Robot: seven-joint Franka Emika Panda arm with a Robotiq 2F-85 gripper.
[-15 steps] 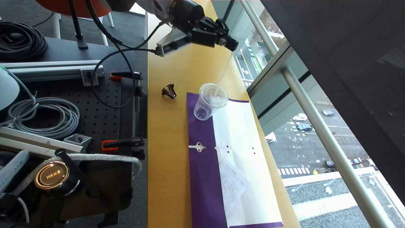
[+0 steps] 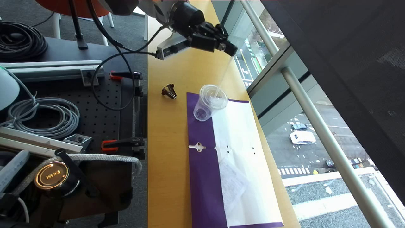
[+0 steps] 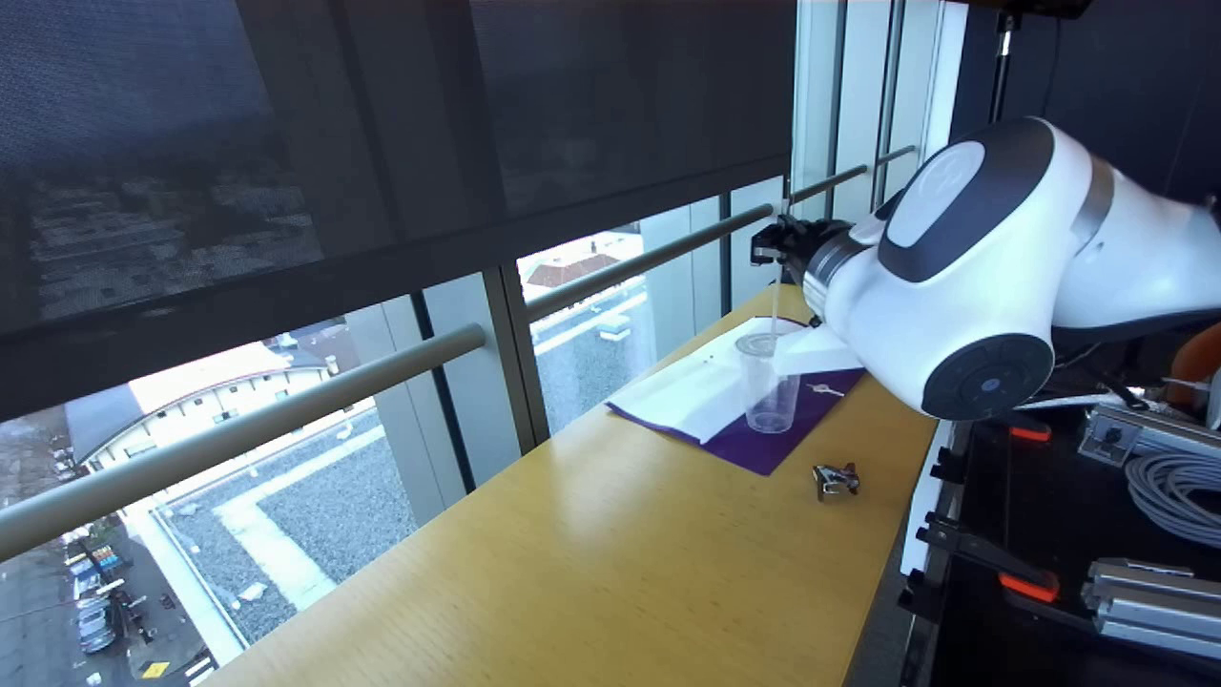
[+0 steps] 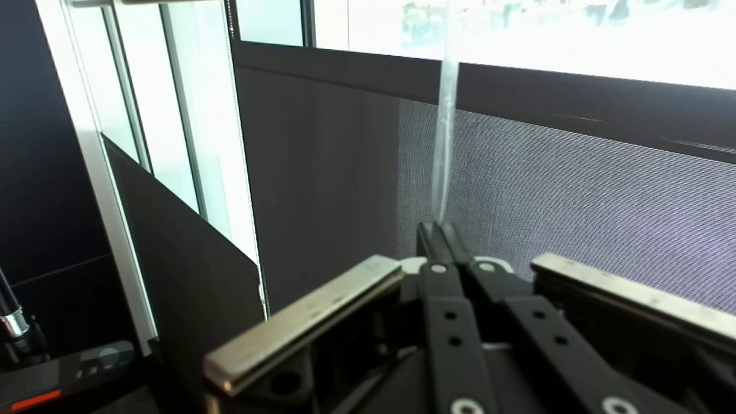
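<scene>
A clear plastic cup [image 2: 205, 108] with a clear lid [image 2: 217, 99] stands on the purple and white sheet. A thin translucent straw [image 3: 776, 298] rises from the lid to my gripper [image 3: 762, 244], high above the cup. In the wrist view the gripper is shut, its fingertips together on the straw [image 4: 445, 138], which stretches away from them. The straw's lower end reaches the lid area; whether it passes through the lid's hole is too faint to tell.
A small metal staple remover [image 2: 169, 91] lies on the wooden counter [image 2: 167, 159] near the cup. The purple and white sheet [image 2: 205, 171] covers part of the counter. A window rail [image 2: 315, 106] runs alongside. Bare counter lies beyond the staple remover.
My gripper has come down slightly, and the straw with it. The cup has shifted barely, if at all. The staple remover and sheet are where they were.
</scene>
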